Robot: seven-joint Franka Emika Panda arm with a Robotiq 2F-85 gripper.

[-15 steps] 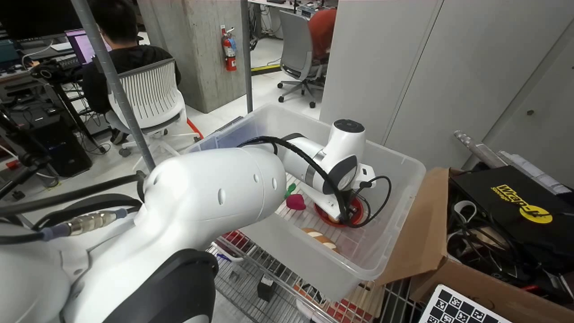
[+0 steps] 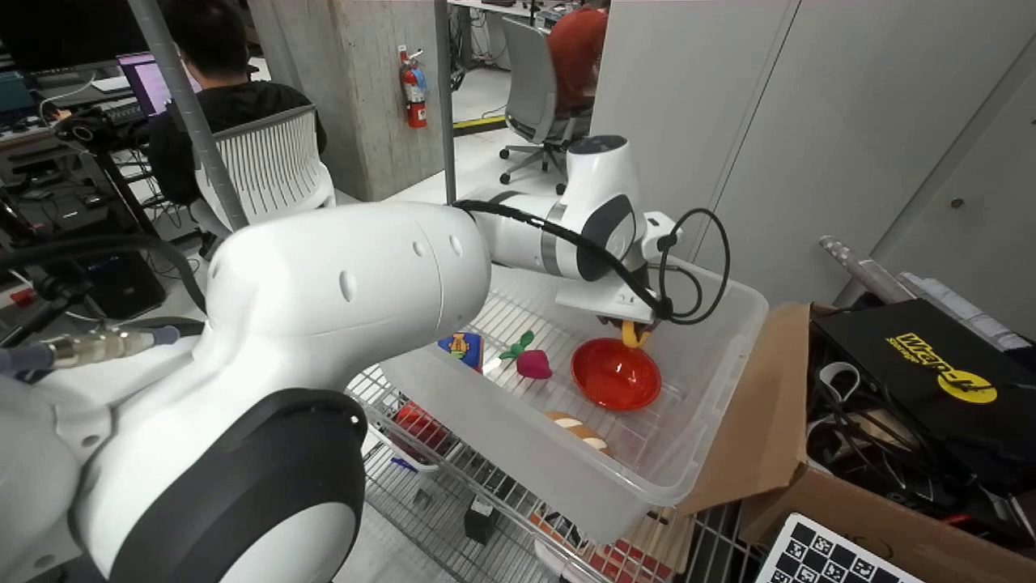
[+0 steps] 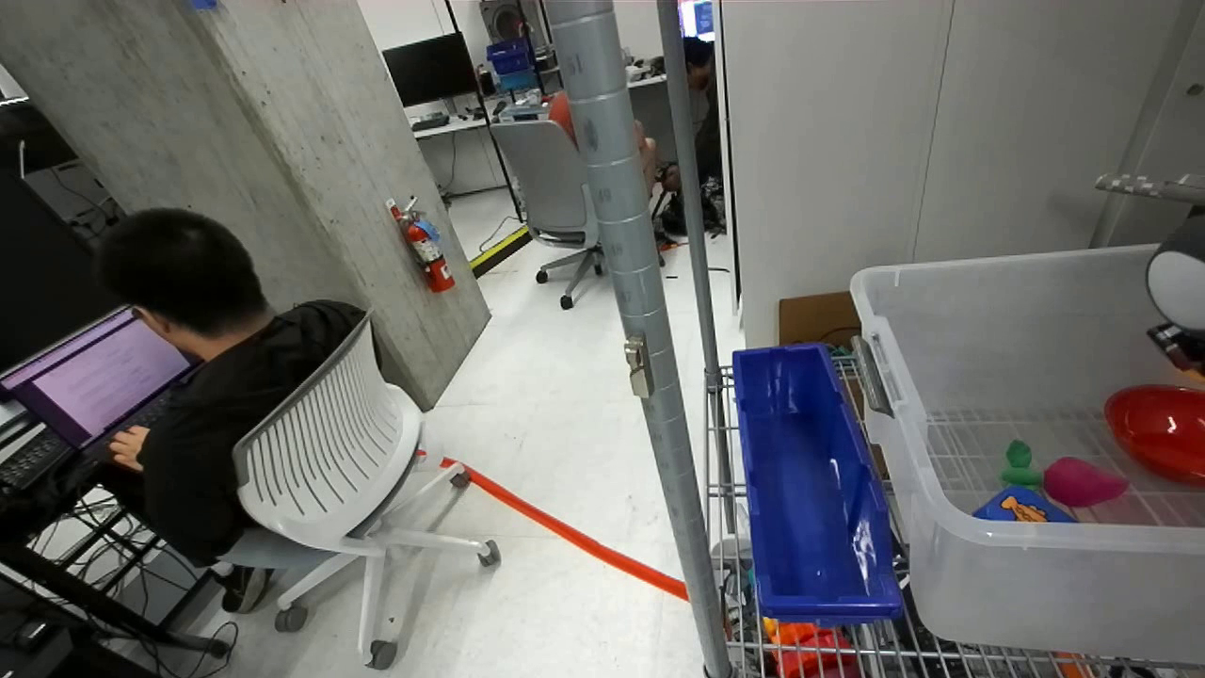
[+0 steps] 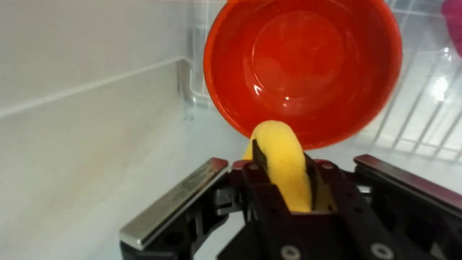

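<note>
A curved yellow object [image 4: 283,164] is pinched between the fingers of my gripper, which is shut on it. Exterior view 1 shows this yellow object [image 2: 632,336] hanging below the gripper, in front of the far rim of the red bowl [image 2: 616,376]. The bowl [image 4: 299,56] looks empty from the wrist and rests on the floor of the clear bin [image 2: 714,427]. Also in the bin are a magenta beet-like toy [image 2: 533,364] with green leaves, a brown bread-like toy [image 2: 579,431] and a soft toy block with a blue side.
The bin's tall walls surround the bowl. An empty blue tray [image 3: 808,486] stands beside the bin. An open cardboard box [image 2: 757,418] with cables and a black case [image 2: 913,355] is on the bin's other side.
My arm has risen from low over the bowl and moved back from it. The yellow object now shows beneath the gripper, and the bowl and soft toy block are uncovered.
</note>
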